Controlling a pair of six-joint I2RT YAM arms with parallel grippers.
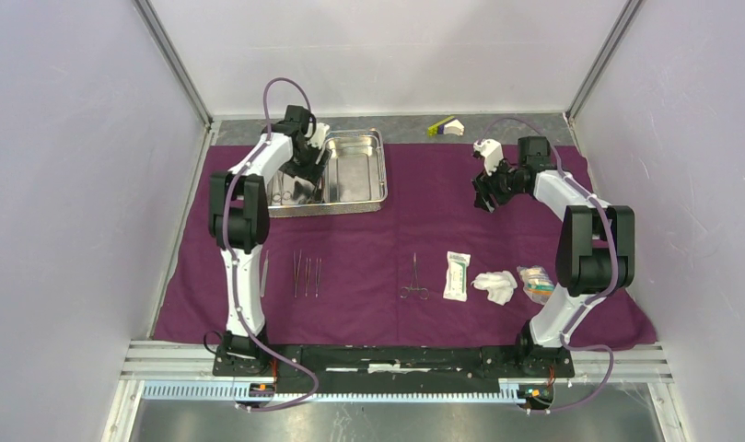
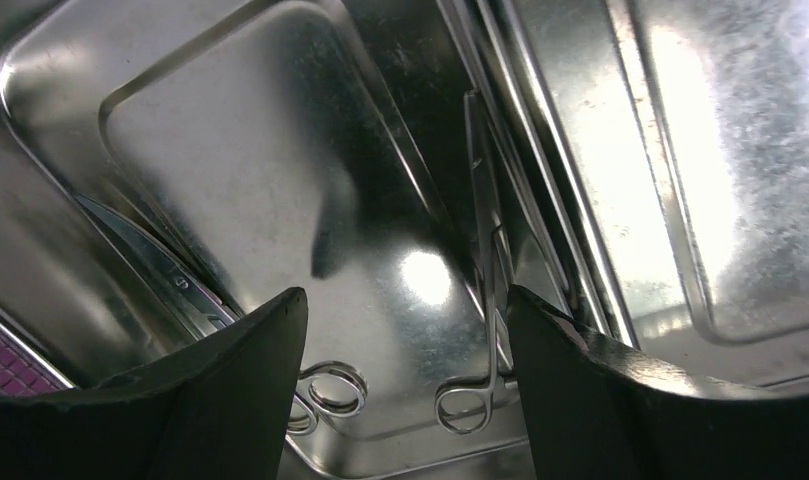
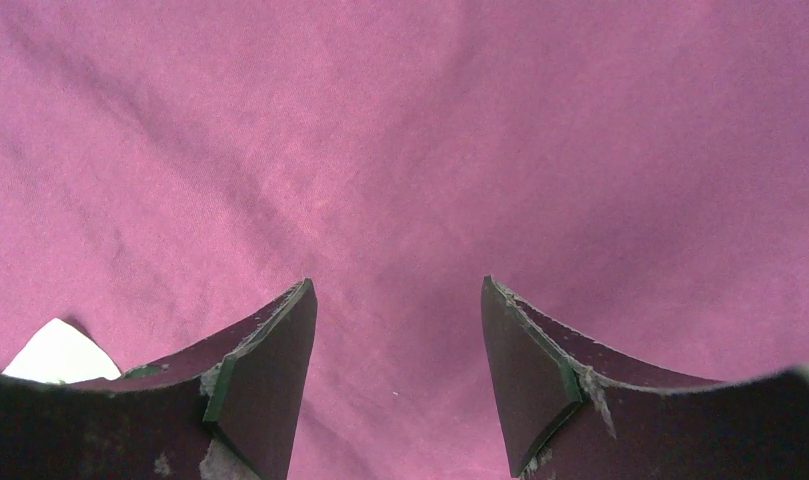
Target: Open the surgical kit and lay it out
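Observation:
My left gripper hangs low inside the steel tray, fingers apart, over a long ringed instrument lying along the divider; a second ringed instrument lies at the tray's left side. The tray's right compartment looks empty. My right gripper is open above bare purple cloth. Along the cloth's front lie several thin instruments, a ringed clamp, a white packet, a crumpled gauze bundle and a plastic bag of items.
Yellow and white objects sit on the grey back strip. The cloth is clear at centre, between the tray and the laid-out row. White walls enclose both sides and the back.

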